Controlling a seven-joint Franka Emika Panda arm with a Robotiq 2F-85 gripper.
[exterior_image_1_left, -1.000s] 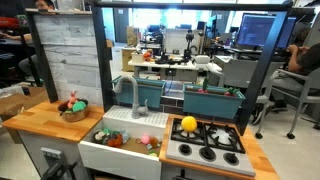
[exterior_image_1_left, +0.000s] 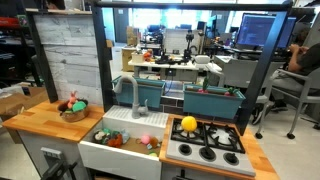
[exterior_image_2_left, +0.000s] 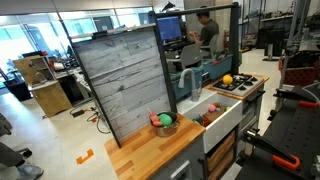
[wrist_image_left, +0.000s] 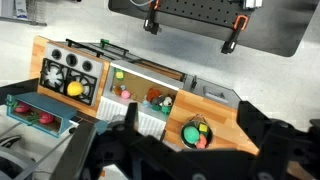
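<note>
My gripper shows at the bottom of the wrist view, high above the counter. Its two dark fingers stand wide apart, with nothing held between them; the wooden counter and a round bowl (wrist_image_left: 185, 144) with colourful items show in the gap far below. In exterior view 1 that bowl (exterior_image_1_left: 73, 115) sits on the left counter. A white sink (exterior_image_1_left: 117, 160) in the middle holds several small colourful toys (exterior_image_1_left: 112, 138). On the stove (exterior_image_1_left: 205, 152) at the right lies a yellow round object (exterior_image_1_left: 189, 124). The gripper does not show in either exterior view.
A grey faucet (exterior_image_1_left: 134, 92) rises behind the sink. Blue-green bins (exterior_image_1_left: 210, 105) hang behind the stove. Dark posts and a crossbar (exterior_image_1_left: 180, 5) frame the counter, with a wood-plank panel (exterior_image_2_left: 128, 85) at one side. The counter around the bowl has free room.
A person at the upper left edge of exterior view 1 has gone out of sight. The things on the counter have not moved.
</note>
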